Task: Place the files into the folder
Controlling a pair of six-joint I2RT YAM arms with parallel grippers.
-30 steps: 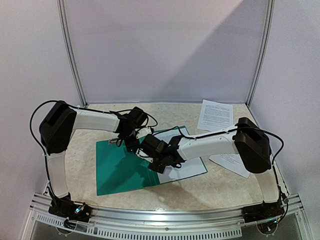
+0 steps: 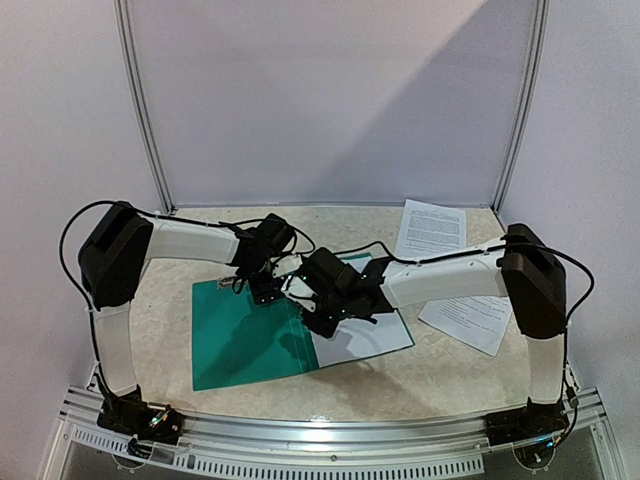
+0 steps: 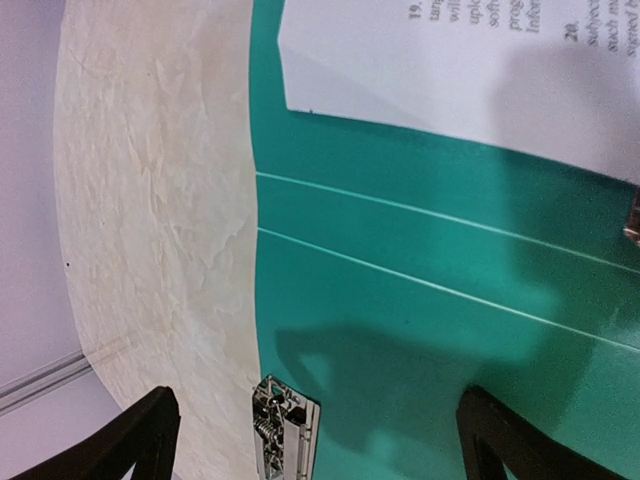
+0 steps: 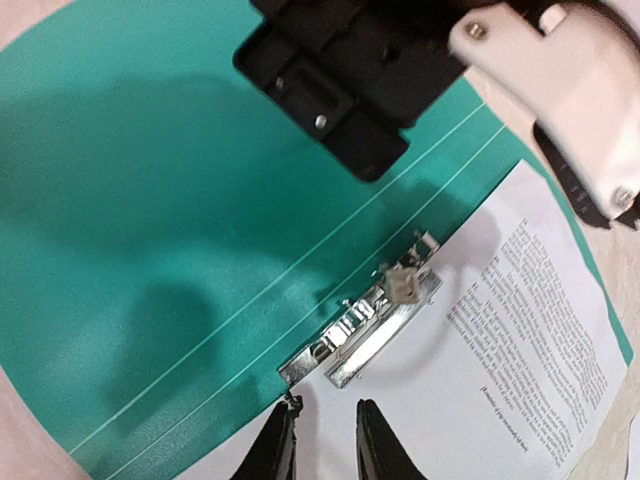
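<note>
The green folder (image 2: 250, 345) lies spread out, its left cover bare. White printed paper (image 2: 365, 340) rests on its right half. In the right wrist view, a metal clip (image 4: 362, 325) lies along that paper's inner edge beside the spine creases; whether it is fastened I cannot tell. My right gripper is over the paper close to the clip's near end, its slim fingers apart with nothing visible between them. Above the left cover near the spine, my left gripper stands wide open and empty.
A smaller metal clip (image 3: 287, 430) sits at the bare cover's far edge. Loose printed sheets (image 2: 430, 228) lie on the table right of the folder, partly under the right arm. Both grippers are close together over the spine. The front table strip is clear.
My right arm has shifted slightly to the right and its elbow has swung outward. The left arm, folder and papers look unmoved.
</note>
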